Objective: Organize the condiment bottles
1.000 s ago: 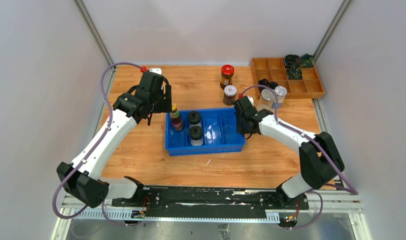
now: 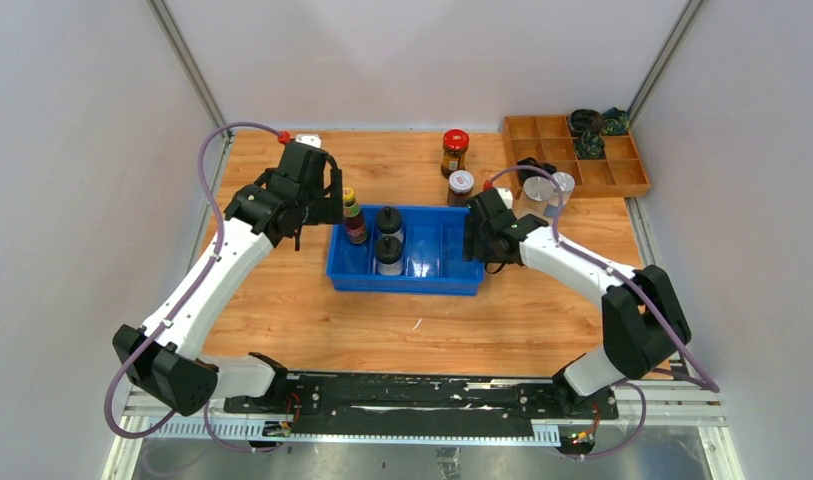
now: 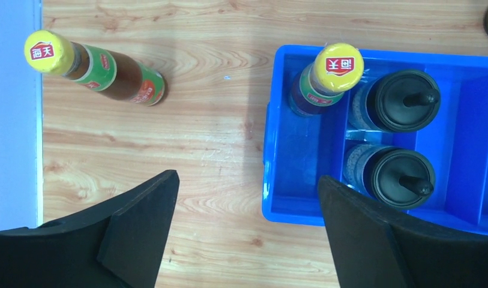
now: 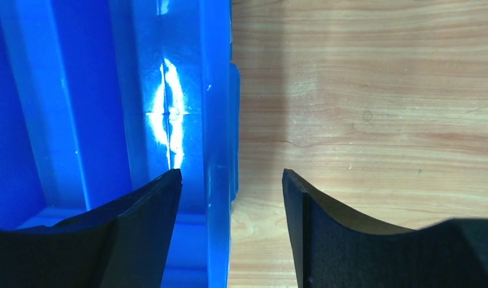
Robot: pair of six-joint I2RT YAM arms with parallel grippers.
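The blue divided box holds a yellow-capped sauce bottle in its left section and two black-lidded jars in the middle. Another yellow-capped bottle stands on the wood left of the box in the left wrist view, hidden under the arm from above. My left gripper is open above the table by the box's left end, holding nothing. My right gripper is open over the box's right rim, one finger either side of it, nothing visibly gripped.
A red-lidded jar and a white-lidded jar stand behind the box. Clear jars and a wooden compartment organizer are at back right. The front table strip is clear.
Over the last second the blue box, with its contents, has shifted back and slightly left. The right arm has moved slightly; the left arm is nearly still.
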